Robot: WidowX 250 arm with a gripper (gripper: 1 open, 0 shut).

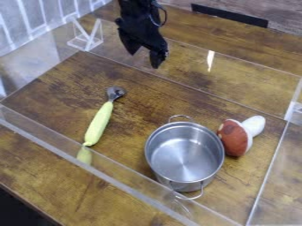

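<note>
My black arm comes in from the top, its gripper (154,52) over the back of the wooden surface, fingers apart and empty. A steel pot (184,155) with two wire handles stands at the lower right. Beside it lies a toy mushroom (237,134) with a red-brown cap and white stem. A metal-headed utensil with a yellow-green handle (101,121) lies on the left, its small metal end (115,92) at the upper tip.
Clear low walls (88,33) surround the wooden workspace (141,106). The middle and back right of the surface are free. A dark strip (236,12) runs along the back.
</note>
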